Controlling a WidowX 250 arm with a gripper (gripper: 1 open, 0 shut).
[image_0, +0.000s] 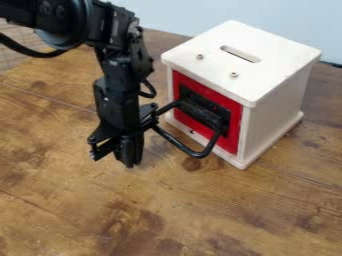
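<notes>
A white wooden box (267, 90) with a slot and two screws on top stands at the right of the camera view. Its red front panel (185, 134) carries a black fixture with a looped black handle (198, 150) reaching out to the left. My black gripper (118, 146) points down just left of that handle, low over the wood table. It looks shut, with nothing seen between its fingers.
The wooden table (147, 215) is clear in front and at the left. A white wall runs behind the box. A black cable loops at the upper left.
</notes>
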